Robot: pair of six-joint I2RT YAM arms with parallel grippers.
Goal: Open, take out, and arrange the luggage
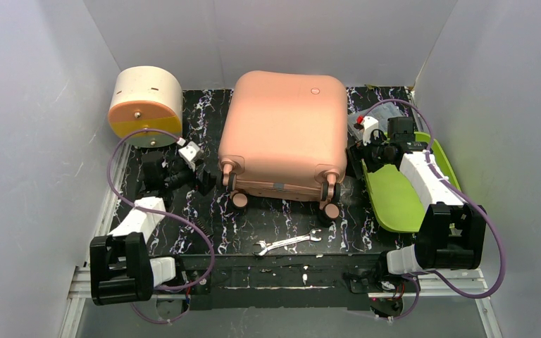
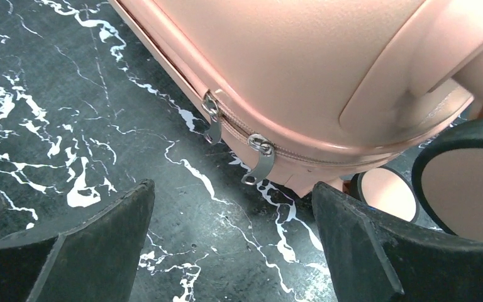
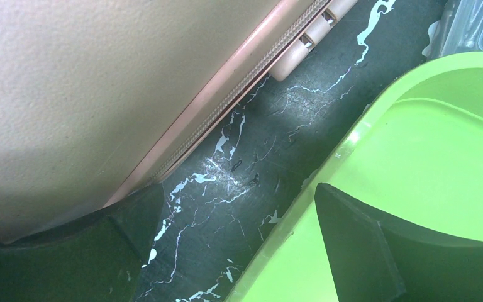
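Note:
A pink hard-shell suitcase lies on its side in the middle of the black marble table, wheels toward the front. My left gripper stands open beside its front-left corner; in the left wrist view two metal zipper pulls hang just beyond its empty fingers, near a wheel. My right gripper is open at the suitcase's right side, over the gap between the suitcase and the green tray, with nothing visible between its fingers.
A cream-and-orange cabinet stands at the back left. One wrench lies along the front edge. A clear bag of items lies behind the tray. Walls close in the back and both sides.

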